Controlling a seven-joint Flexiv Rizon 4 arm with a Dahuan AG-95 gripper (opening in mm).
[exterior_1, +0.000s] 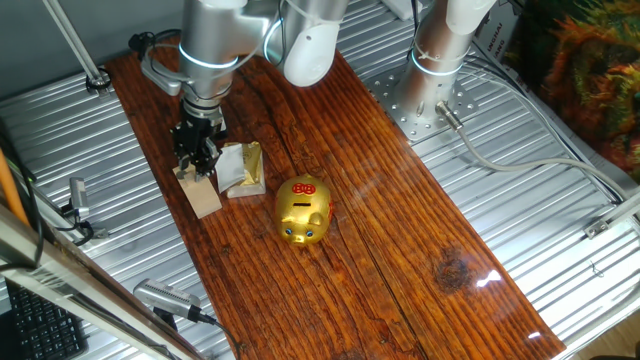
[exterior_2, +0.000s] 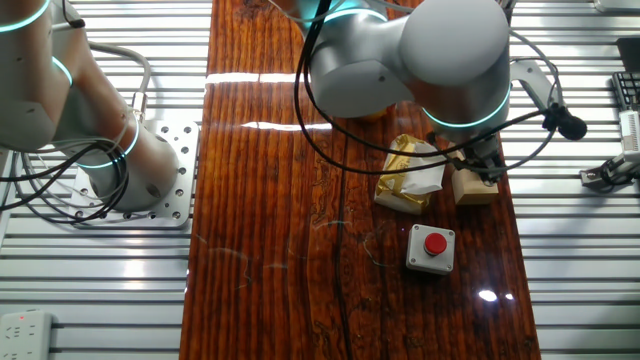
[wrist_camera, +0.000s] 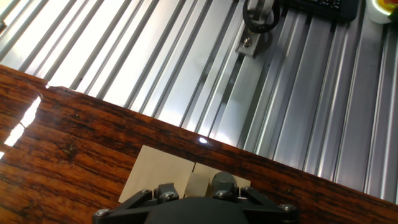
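Observation:
My gripper (exterior_1: 197, 165) points down over the far end of a pale wooden block (exterior_1: 203, 198) lying by the table's left edge. From the wrist, the same wooden block (wrist_camera: 157, 171) shows a thin seam across its top. A small raised wooden piece (wrist_camera: 198, 182) shows between my dark fingers, which stand apart; whether they press on it cannot be made out. In exterior view 2 the arm and cables partly cover the wooden block (exterior_2: 474, 187).
Close beside the block lies a white-and-gold packet (exterior_1: 241, 166) on a pale base. A gold piggy bank (exterior_1: 303, 215) stands farther right. Exterior view 2 shows a red button box (exterior_2: 431, 249). Much of the wooden table (exterior_1: 400, 250) is bare.

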